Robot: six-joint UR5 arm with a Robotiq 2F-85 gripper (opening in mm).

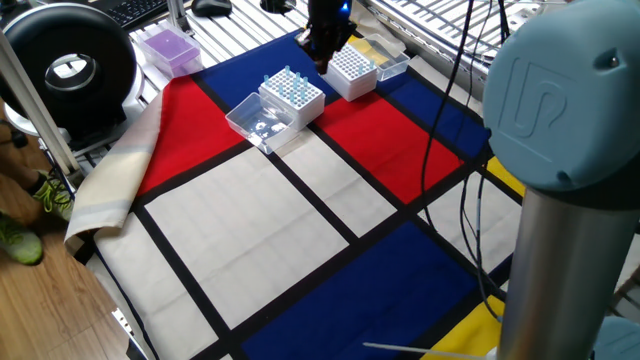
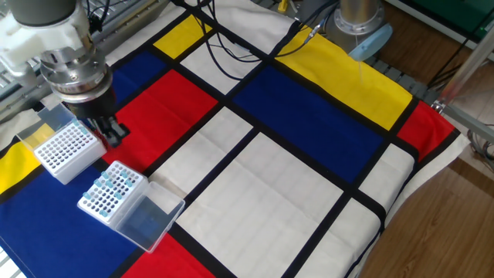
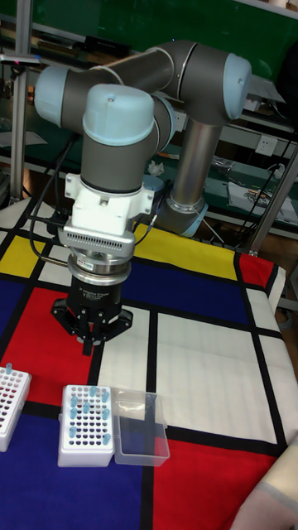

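Note:
A white tip rack holds several pale blue tips upright in its holes, and its clear lid lies open beside it. The second white rack shows mostly empty holes, with one blue tip in view near its edge. My gripper is above the table, close to the second rack in exterior view 2. Its dark fingers point down and look close together in exterior view 3. Whether anything thin is between them cannot be made out.
The second rack's clear lid lies open behind it. A purple-topped box stands at the table's far left in exterior view 1. Black cables hang by the arm. Much of the coloured cloth is bare.

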